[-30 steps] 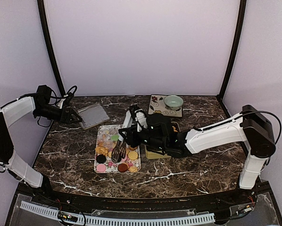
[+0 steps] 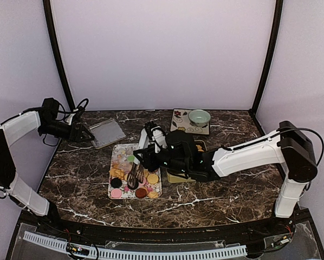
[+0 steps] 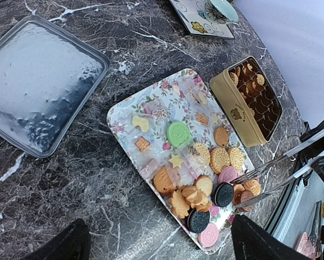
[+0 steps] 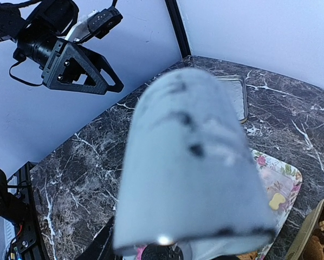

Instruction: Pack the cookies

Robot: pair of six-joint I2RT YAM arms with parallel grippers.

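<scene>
My right gripper [image 2: 142, 158] is shut on the tongs, whose pale handle [image 4: 189, 162] fills the middle of the right wrist view. Their two slotted metal heads [image 2: 134, 180] hang spread apart over the near part of the floral tray [image 3: 116, 112]. In the left wrist view the tips are close to a black cookie [image 3: 223, 194]; whether they touch it I cannot tell. Several loose and wrapped cookies cover the tray, among them a green one [image 3: 178, 134]. Right of the tray stands a beige box [image 3: 232, 108] with cookies inside. My left gripper [image 2: 88, 135] is open and empty, away at the left.
An empty grey tray [image 2: 108, 133] lies behind the cookie tray, to the left. At the back right, a green bowl [image 2: 199, 117] rests on a patterned board [image 2: 179, 120]. The marble surface is bare at the front and left.
The tongs and the tip of my right gripper have shifted slightly to the left over the tray. The left arm has stayed still.
</scene>
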